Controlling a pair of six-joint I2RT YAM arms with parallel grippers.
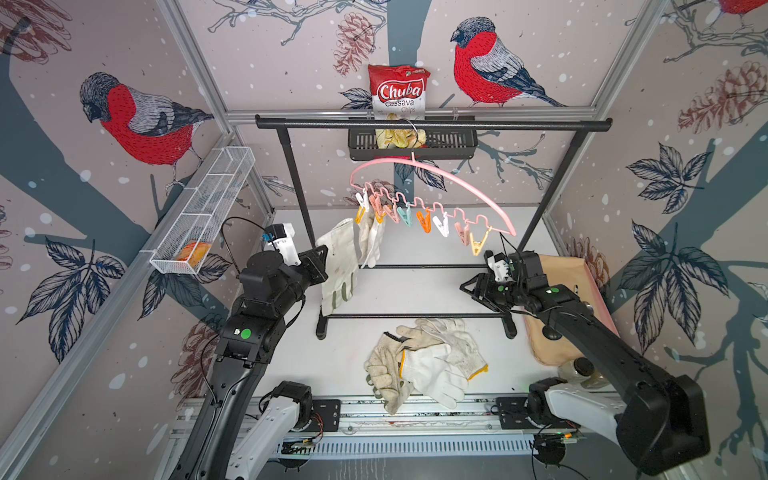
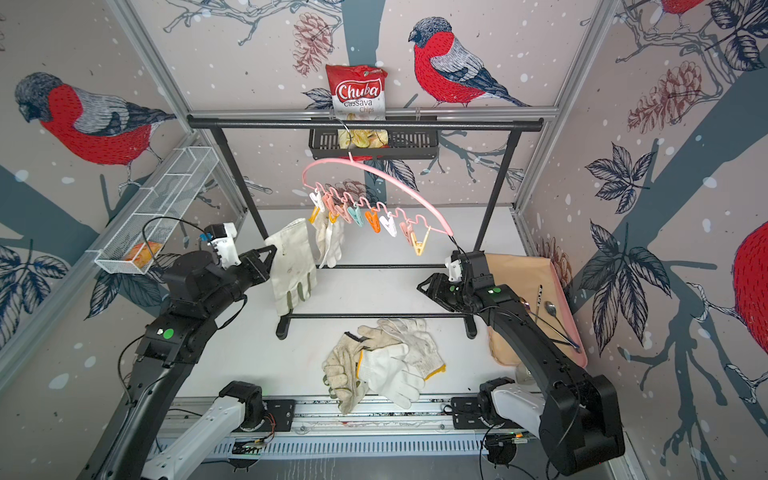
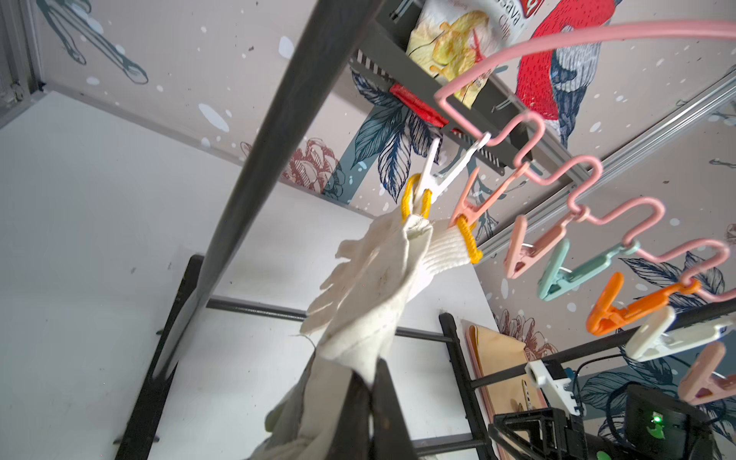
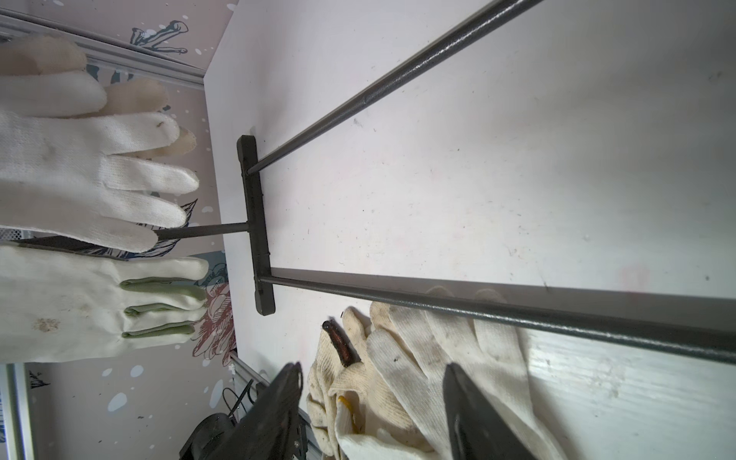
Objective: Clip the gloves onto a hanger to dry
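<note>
A pink hanger point(image 1: 468, 184) with a row of clips hangs tilted from the rack, its right end lower. White gloves with yellow cuffs point(image 1: 371, 240) hang from its left clips; in the left wrist view a white clip point(image 3: 437, 182) and a peach clip point(image 3: 469, 211) grip the cuffs. My left gripper point(image 1: 323, 254) is shut on the edge of a cream, green-lined glove point(image 1: 339, 260) that dangles to the left of them. Lower right of the hanger, my right gripper point(image 1: 472, 289) is open and empty, its fingers point(image 4: 469, 414) apart. Further right, clips such as the yellow one point(image 1: 478, 241) hold nothing.
Several loose gloves point(image 1: 432, 360) lie piled at the table's front. The black rack's lower bars point(image 1: 416, 315) cross above the tabletop. A tan tray point(image 1: 552, 340) with utensils stands at right. A wire basket point(image 1: 204, 212) is on the left wall.
</note>
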